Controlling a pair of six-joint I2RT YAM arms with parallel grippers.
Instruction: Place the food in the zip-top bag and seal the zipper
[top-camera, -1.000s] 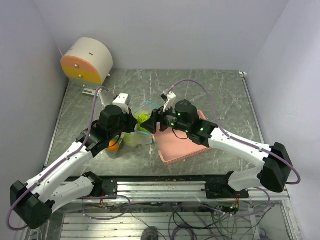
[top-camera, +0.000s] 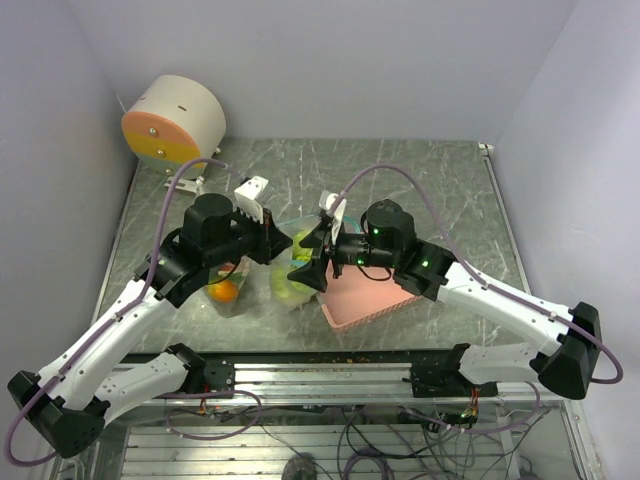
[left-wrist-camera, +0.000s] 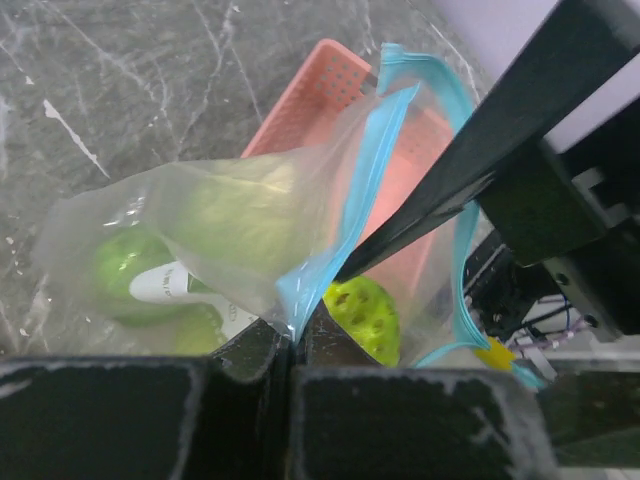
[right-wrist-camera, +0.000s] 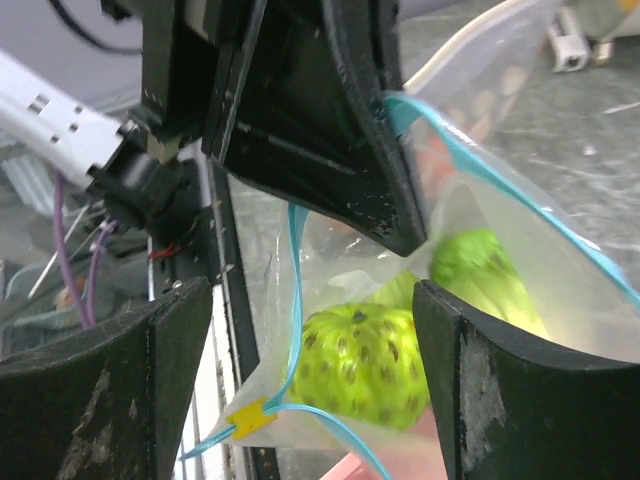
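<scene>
Blue trim edges the mouth of the clear zip top bag (left-wrist-camera: 255, 205); its zipper is apart, and green food shows inside. A bumpy green piece (right-wrist-camera: 365, 365) lies near the mouth, with another green piece (right-wrist-camera: 485, 270) farther in. My left gripper is shut on the bag's blue-edged rim. At the opposite side of the mouth, my right gripper stands open, its fingers apart with the gaping bag mouth between them in the right wrist view. Whether its fingers touch the film, I cannot tell. Both arms partly hide the bag from above.
A pink basket (top-camera: 365, 303) stands right of the bag, under the right arm. Left of the bag, an orange item (top-camera: 222, 291) lies in another clear bag, beneath the left arm. A white and orange bread box (top-camera: 172, 118) is at the back left. The back right table is clear.
My left gripper has shifted right, drawing the bag with it. The right gripper has come slightly toward the front, its fingers now spread wider at the bag's mouth.
</scene>
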